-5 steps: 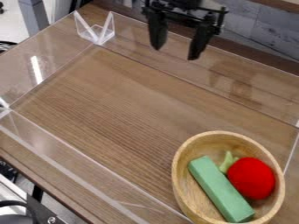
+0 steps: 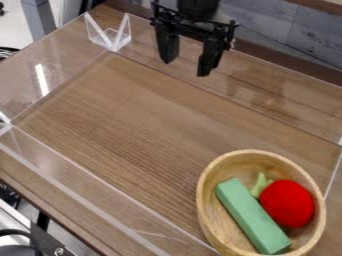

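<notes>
The black gripper [image 2: 187, 62] hangs over the back middle of the wooden table [image 2: 120, 120], open, its two fingers apart with nothing visible between them. Far from it, at the front right, a light wooden bowl [image 2: 214, 200] holds a green block [image 2: 251, 215], a red round object [image 2: 287, 203] and a small light-green piece behind them.
A clear plastic stand [image 2: 110, 30] sits at the back left. The middle and left of the table are otherwise clear. Cables and a dark object lie off the table's left edge.
The gripper has shifted slightly since about a second ago. The bowl and its contents have not moved.
</notes>
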